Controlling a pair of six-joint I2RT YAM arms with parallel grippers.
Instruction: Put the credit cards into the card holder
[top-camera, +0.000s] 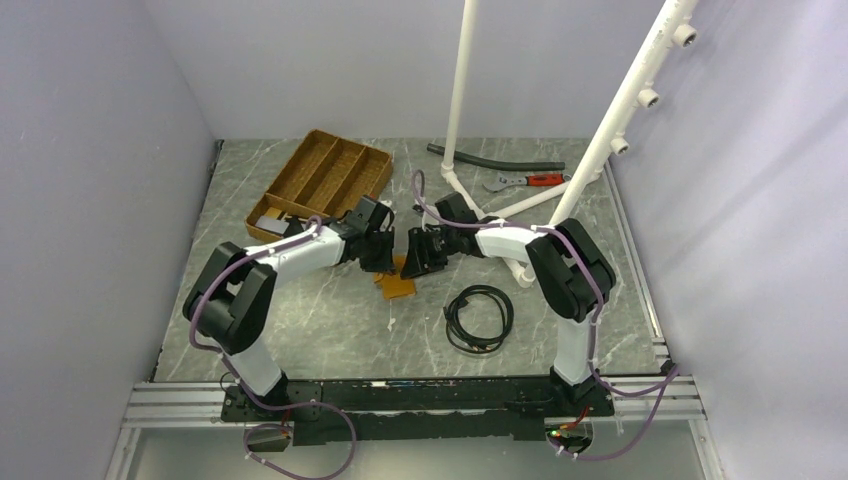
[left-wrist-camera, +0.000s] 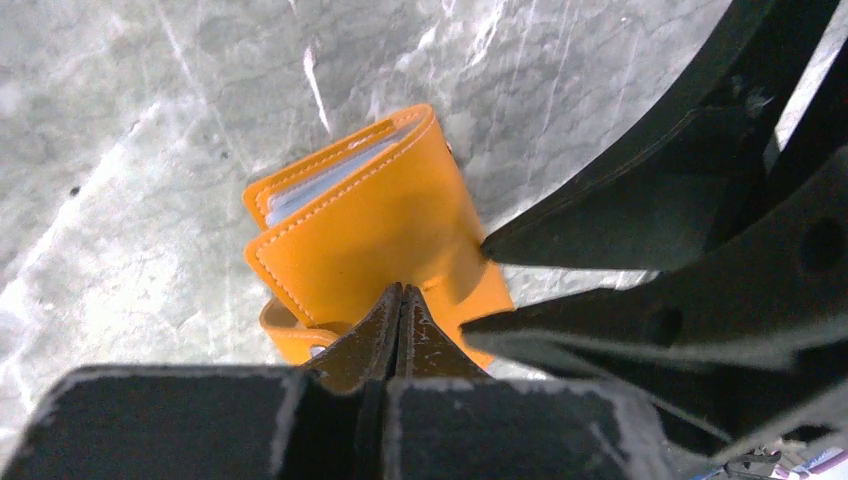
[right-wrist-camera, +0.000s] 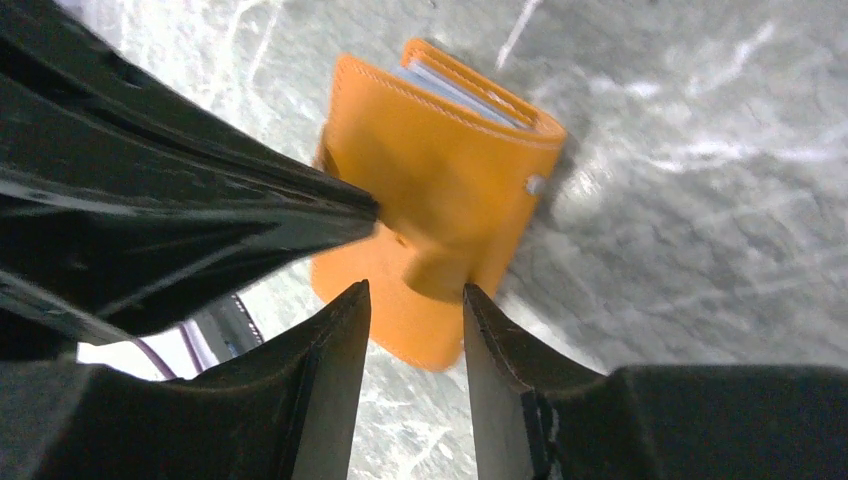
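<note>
The orange card holder (top-camera: 399, 287) lies on the table between my two arms, folded, partly hidden from above by the grippers. Pale card edges show inside its open side; they also appear as a bluish-white strip (right-wrist-camera: 462, 92) in the right wrist view. My left gripper is shut, its tips against or just over the holder's upper face; nothing clearly shows between them. From the other side, my right gripper stands partly open, fingers apart over the holder's end, not gripping it. Whether those tips touch the leather I cannot tell.
A brown compartment box (top-camera: 318, 172) stands back left, with a few small items in its front corner. White pipes (top-camera: 462, 85) rise behind the right arm. A coiled black cable (top-camera: 479, 319) lies front right, a red-handled wrench (top-camera: 545, 180) back right. Front left table is clear.
</note>
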